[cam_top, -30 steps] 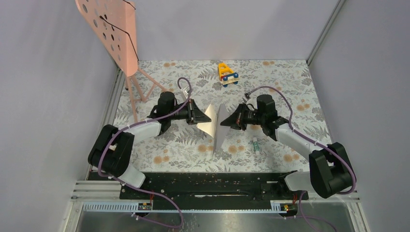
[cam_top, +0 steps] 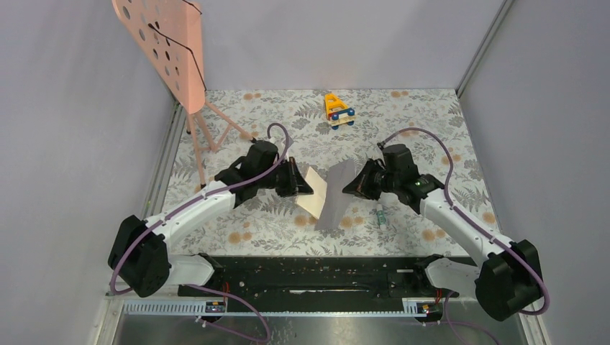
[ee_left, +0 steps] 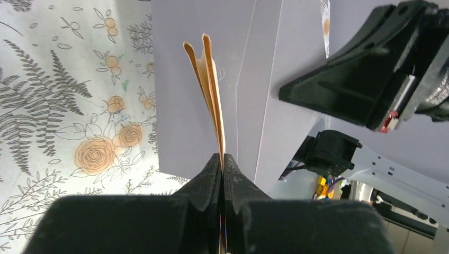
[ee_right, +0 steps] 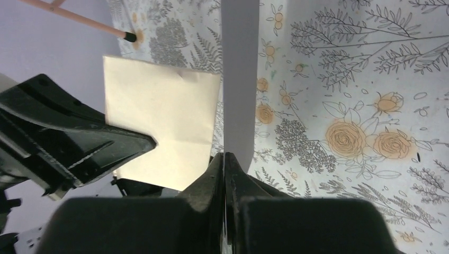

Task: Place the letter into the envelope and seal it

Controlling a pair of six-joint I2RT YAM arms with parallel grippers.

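Note:
Folded cream paper, the letter (cam_top: 314,192), hangs from my left gripper (cam_top: 309,192), which is shut on its edge. In the left wrist view the letter (ee_left: 214,103) is seen edge-on, its folded layers rising from the fingertips. A grey envelope (cam_top: 337,195) is pinched by my right gripper (cam_top: 347,192), shut on its side edge. The right wrist view shows the envelope (ee_right: 241,79) as a narrow strip above those fingertips. The letter (ee_right: 159,121) faces that camera, apart from the envelope and to its left. Whether the envelope's mouth stands open cannot be seen.
A small green-labelled tube (cam_top: 381,217) lies on the patterned cloth (cam_top: 273,226) below the right arm. A yellow and blue toy (cam_top: 338,111) sits at the back, and a pink easel-like stand (cam_top: 173,57) at the left. The cloth between is otherwise clear.
My left gripper has moved slightly right with the letter. Both papers stay held.

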